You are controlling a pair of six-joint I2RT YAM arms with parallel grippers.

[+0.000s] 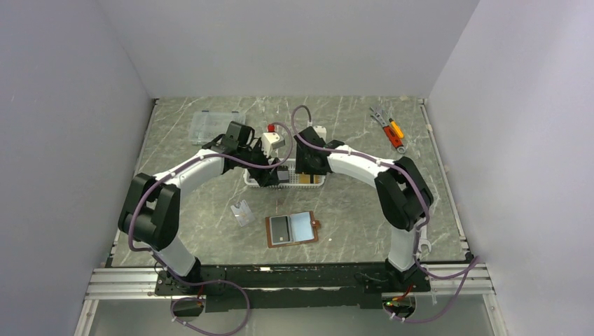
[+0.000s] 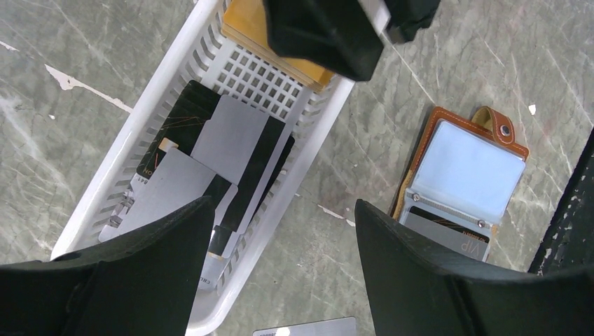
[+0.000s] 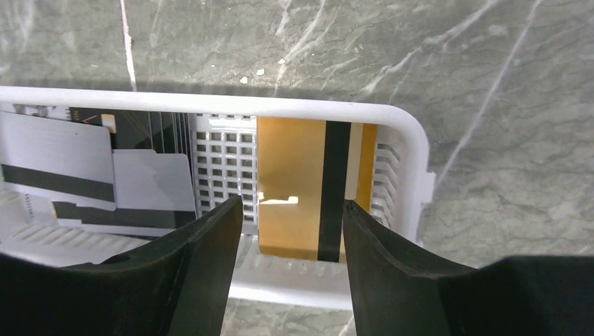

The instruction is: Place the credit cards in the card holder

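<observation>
A white plastic basket holds several grey-and-black cards at its left and a stack of gold cards at its right end. Both grippers hover over it: my left gripper above the grey cards, my right gripper above the gold stack, each with fingers apart and nothing visible between them. The open brown leather card holder lies in front of the basket, with blue and grey panels showing.
A clear card sleeve lies front left, a clear box back left. Pliers and a yellow-handled tool lie back right, a wrench at the right edge. The front middle is clear around the holder.
</observation>
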